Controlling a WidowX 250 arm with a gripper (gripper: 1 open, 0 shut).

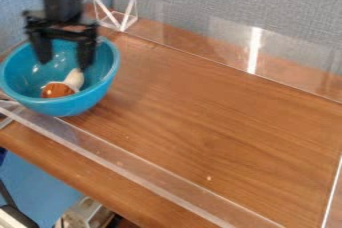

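My black gripper (63, 42) is blurred, open, hanging over and partly into the teal bowl (92, 93) at the left. Inside the bowl, below my fingers, lie an orange-red round object (56, 90) and a pale, elongated object (74, 78) beside it. I cannot tell whether my fingers touch either of them.
The wooden table (214, 142) is clear in the middle and right, with transparent walls along its edges. A white wire-like object (118, 14) stands at the back left, near the grey back wall.
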